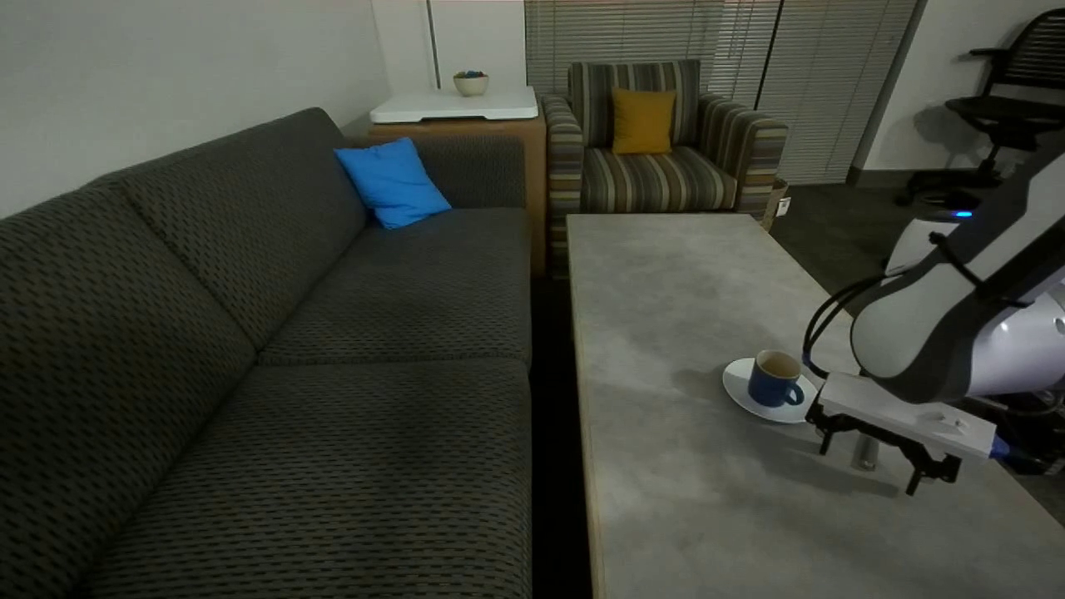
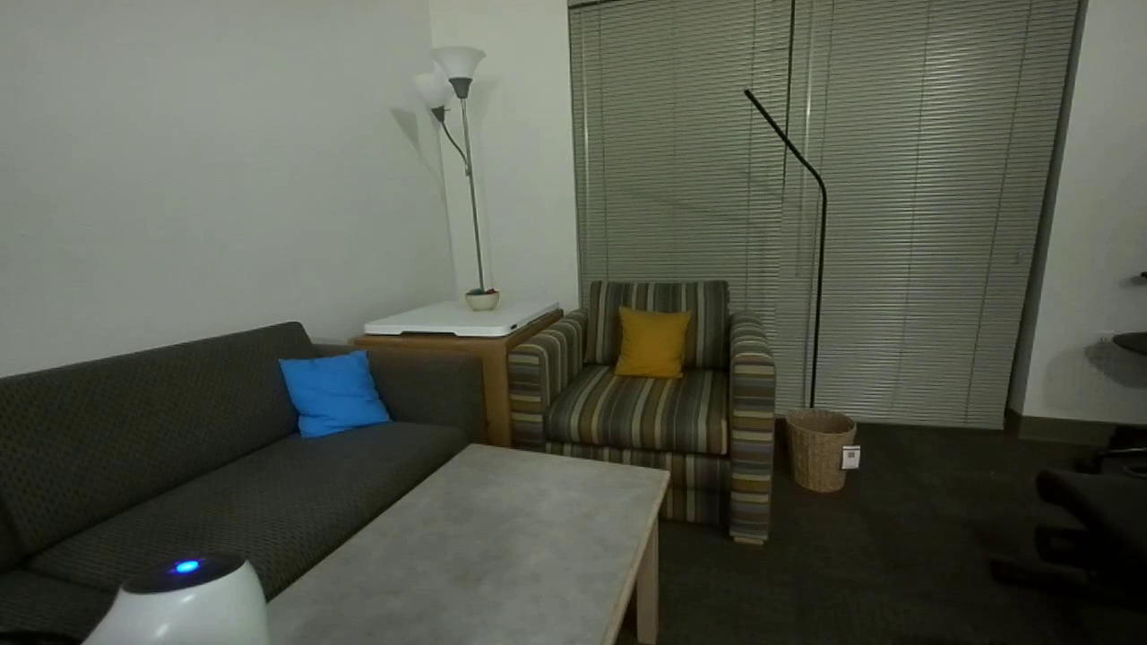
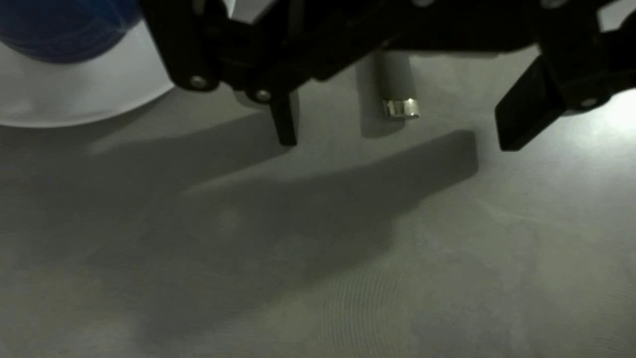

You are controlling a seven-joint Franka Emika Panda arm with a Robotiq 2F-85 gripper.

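A grey-handled utensil (image 1: 866, 454), spoon-like, lies on the table to the right of the saucer; the arm hides most of it. My gripper (image 1: 869, 469) is over it, open, its fingers on either side of the handle and nothing held. In the wrist view the handle (image 3: 394, 77), with its shiny end, shows between the spread fingertips, apart from both. How high the fingers stand above the table is hard to tell. A blue mug (image 1: 775, 379) stands upright on a white saucer (image 1: 740, 388), close to the left finger.
Free surface lies on the table (image 1: 689, 499) in front and to the left. A dark sofa (image 1: 399, 439) runs alongside, with a blue pillow (image 1: 394, 183) on it. A striped armchair (image 1: 649, 185) stands beyond the far end.
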